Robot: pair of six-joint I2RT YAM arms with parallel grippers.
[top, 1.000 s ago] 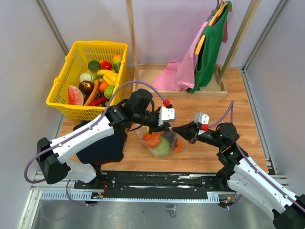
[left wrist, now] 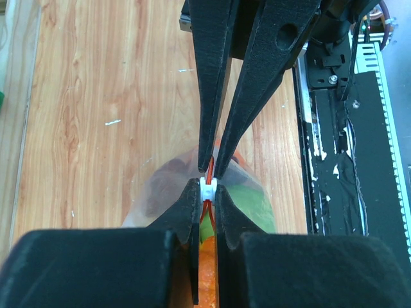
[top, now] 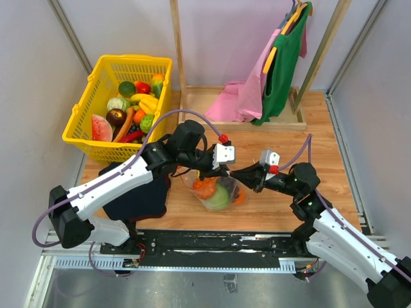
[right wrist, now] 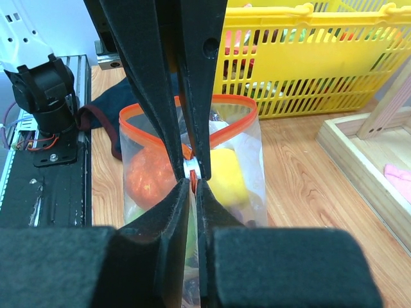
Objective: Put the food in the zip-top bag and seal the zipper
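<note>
The clear zip bag (top: 215, 204) stands upright on the table under both grippers, with orange, green and yellow food (right wrist: 228, 176) inside. Its orange zip rim (right wrist: 232, 131) gapes in a loop on the far side in the right wrist view. At the near end sits a small white slider (left wrist: 207, 190), with my left gripper shut on it. Tip to tip with it, my right gripper is shut on the thin orange strip by the slider. In the top view, the arms hide the slider and both sets of fingertips.
A yellow basket (top: 77, 131) of fruit and vegetables stands at the back left. Dark folded cloth (top: 135, 202) lies left of the bag. Behind is a wooden rack (top: 282, 125) with pink and green clothes. The table's right side is mostly clear.
The left arm and the bag look still.
</note>
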